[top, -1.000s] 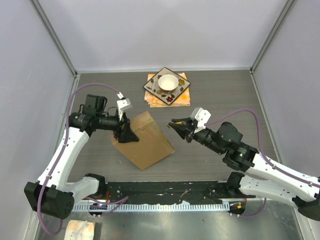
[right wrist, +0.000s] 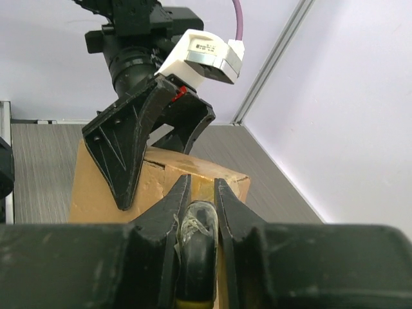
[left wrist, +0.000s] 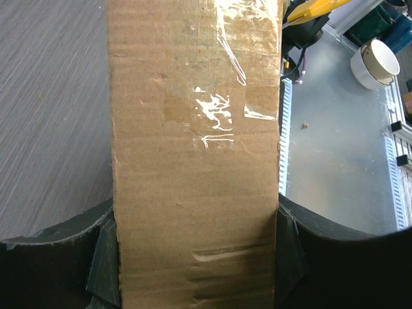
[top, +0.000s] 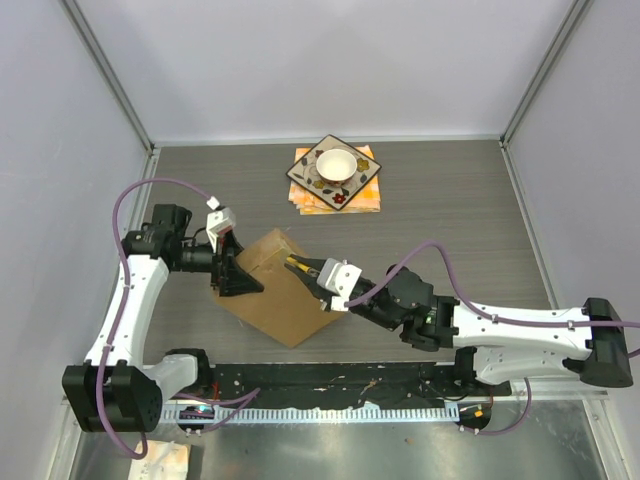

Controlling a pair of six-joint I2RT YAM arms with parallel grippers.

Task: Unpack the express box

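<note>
A tilted cardboard box point(top: 275, 310) is gripped by my left gripper point(top: 233, 268); in the left wrist view its taped narrow face point(left wrist: 193, 167) fills the gap between the fingers. My right gripper point(top: 308, 268) is shut on a yellow-handled tool point(right wrist: 196, 299), probably a box cutter, held close to the upper right part of the box. The tool's yellow body point(left wrist: 309, 9) also shows at the top of the left wrist view, beside the box. Whether its tip touches the box I cannot tell.
A floral tray point(top: 310, 185) with a white bowl point(top: 336, 166) sits on orange cloth at the back. The right half of the wooden table point(top: 460, 200) is clear. Walls enclose the sides and back.
My right gripper has moved left with the yellow tool, closer to the box. My left gripper and the box have shifted slightly left.
</note>
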